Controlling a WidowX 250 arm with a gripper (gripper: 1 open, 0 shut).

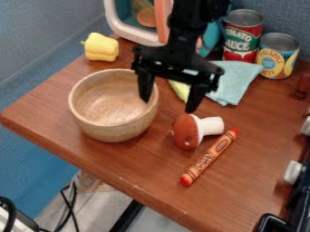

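My black gripper (pixel 169 96) is open above the table, between the wooden bowl (pixel 112 107) and the cloth, its two fingers apart with nothing seen held. Below it lie a red-and-white toy mushroom (pixel 195 130) and an orange crayon (pixel 208 159). A yellow object (pixel 179 91) lies partly behind the gripper, on or beside a light blue cloth (pixel 235 82). A yellow pepper-like toy (pixel 101 47) sits at the back left.
A red can (pixel 241 40) and a second can (pixel 277 58) stand at the back right. A toy microwave (pixel 137 18) is at the back. Black hardware (pixel 285 204) lines the right edge. The front middle of the table (pixel 145 172) is clear.
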